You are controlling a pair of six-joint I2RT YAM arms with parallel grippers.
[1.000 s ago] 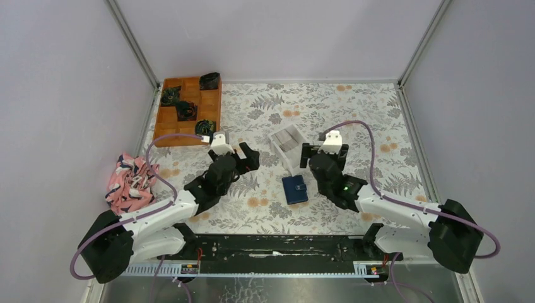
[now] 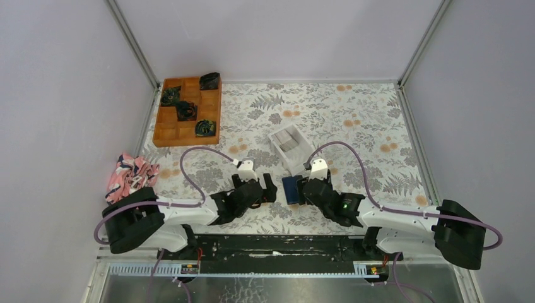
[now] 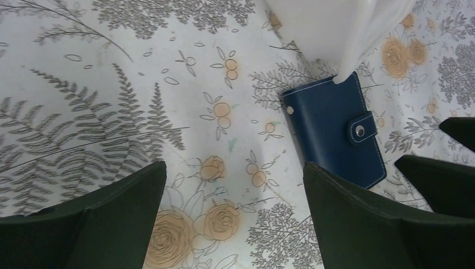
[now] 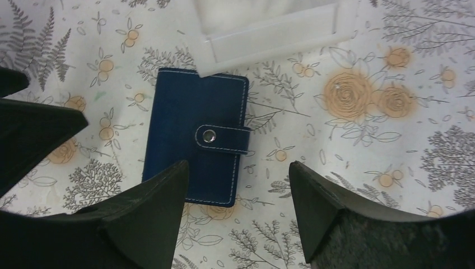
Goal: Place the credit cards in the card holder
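Note:
A dark navy card holder with a snap strap lies closed on the patterned table, just below a white tray; it also shows in the left wrist view and right wrist view. My right gripper is over the holder, its left finger over the holder's lower part and the other off to the right of it. My left gripper stands open just left of the holder, nothing between its fingers. Whether any cards lie in the white tray is too small to tell.
A wooden compartment box with dark bundles sits at the back left. A crumpled pink cloth lies at the left edge. The table's back right is clear.
Both grippers have moved down toward the front: the left one also rightward, the right one leftward over the card holder.

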